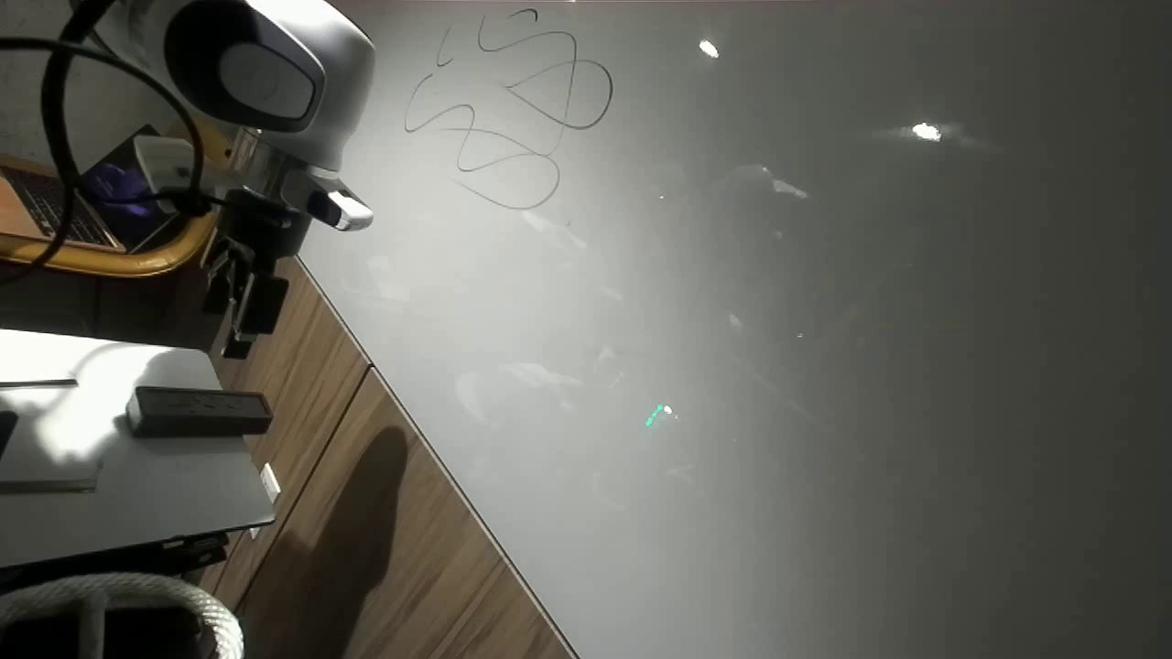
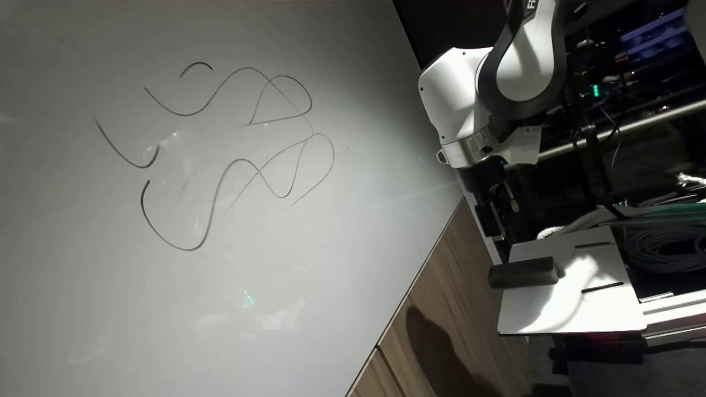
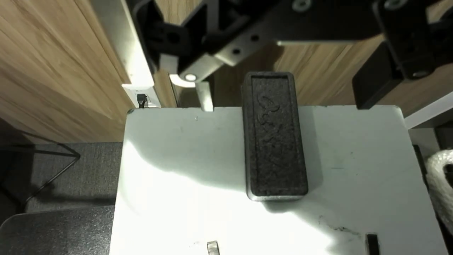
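A dark grey block-shaped eraser (image 3: 276, 136) lies on a small white table (image 3: 178, 144), its far end close to the table's edge by the wooden panel. Above it hangs my gripper, open, with one finger (image 3: 376, 80) to the right of the eraser and the other side of the fingers to its left. Nothing is held. In the first exterior view the gripper (image 1: 244, 329) is above and apart from the eraser (image 1: 200, 412). A whiteboard (image 2: 218, 317) carries thin black marker squiggles (image 2: 192, 248), curling over its upper part.
Wooden panelling (image 1: 330, 472) runs below the whiteboard, right beside the table. A white rope-wrapped ring (image 1: 121, 588) stands near the table. Behind the arm, a laptop (image 1: 55, 209) rests on a yellow-edged chair. Short dark strips (image 3: 372, 244) mark the tabletop.
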